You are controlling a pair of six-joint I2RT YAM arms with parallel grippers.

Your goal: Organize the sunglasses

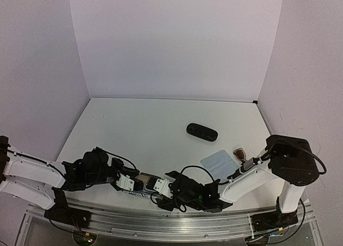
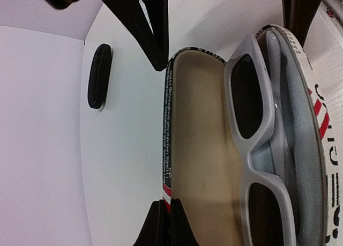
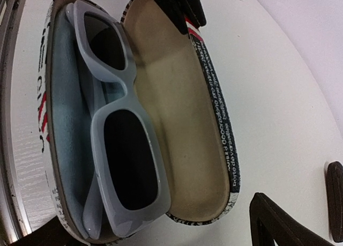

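Note:
An open glasses case (image 2: 201,139) with a patterned outside and beige lid lining lies low at the front of the table. White-framed sunglasses (image 3: 131,155) with dark lenses rest folded in its blue-lined half. My left gripper is shut on the lid's rim by the red stripes. At one end of the case my right gripper stands open, its fingers (image 3: 268,224) spread wide either side. Brown sunglasses (image 1: 240,155) lie on the table at the right. A black closed case (image 1: 202,132) sits farther back.
A light blue cloth (image 1: 220,166) lies flat left of the brown sunglasses, near the right arm. Metal rail (image 1: 171,227) runs along the front edge close to the open case. The table's back and left are bare.

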